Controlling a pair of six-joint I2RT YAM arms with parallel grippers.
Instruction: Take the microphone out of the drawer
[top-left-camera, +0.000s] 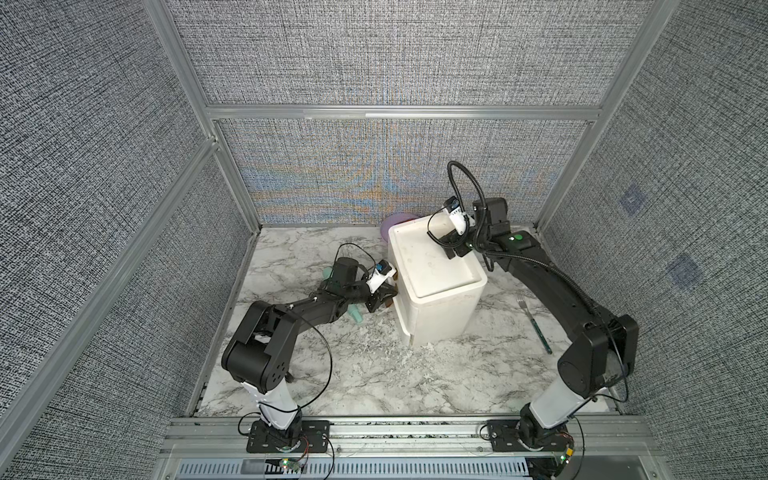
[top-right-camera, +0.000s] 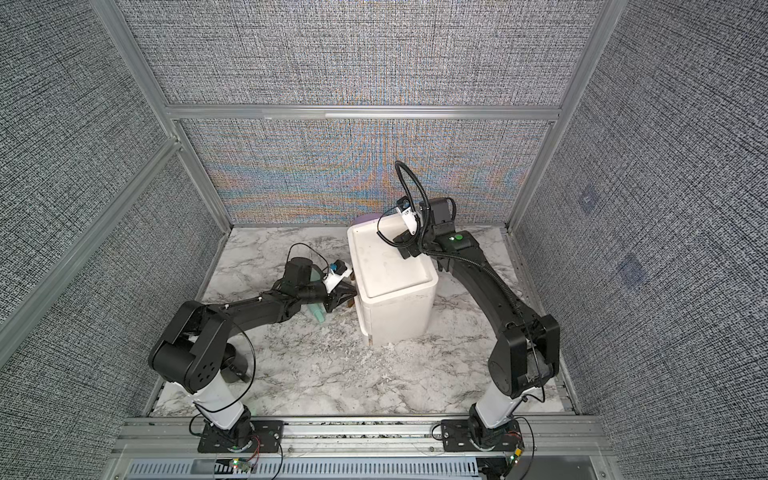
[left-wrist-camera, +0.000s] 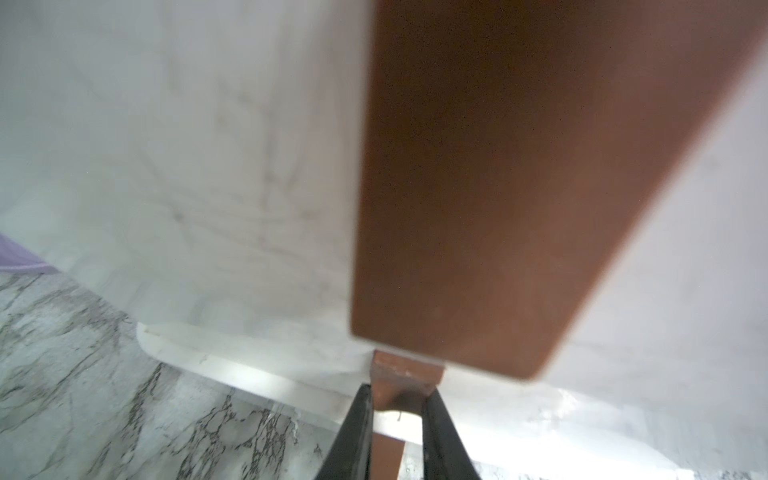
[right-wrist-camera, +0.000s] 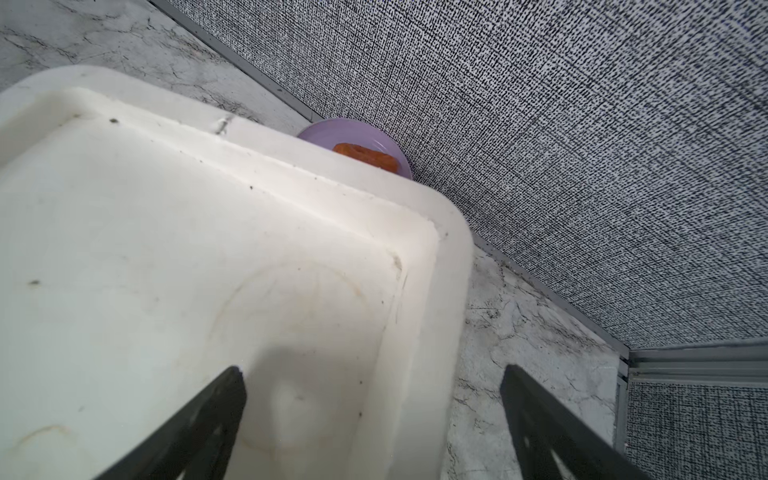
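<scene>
The white drawer unit (top-left-camera: 438, 308) stands mid-table, its brown-handled side facing left. Close up in the left wrist view are a large blurred brown handle (left-wrist-camera: 488, 224) and, below it, a smaller brown handle (left-wrist-camera: 400, 384). My left gripper is at the lower handle, its fingers partly apart, one toward each side of it; whether they touch it I cannot tell. Over the unit's top, near the back right corner, my right gripper is open, the rim between its fingers in view. No microphone is visible, and the drawers' insides are hidden.
Behind the unit lies a purple plate (right-wrist-camera: 336, 130) with an orange-brown item (right-wrist-camera: 368, 157) on it. A fork (top-left-camera: 536, 326) lies to the right. Something green (top-left-camera: 354, 313) is partly hidden under the left arm. The front of the table is clear except for a dark object at the left, partly hidden by the left arm.
</scene>
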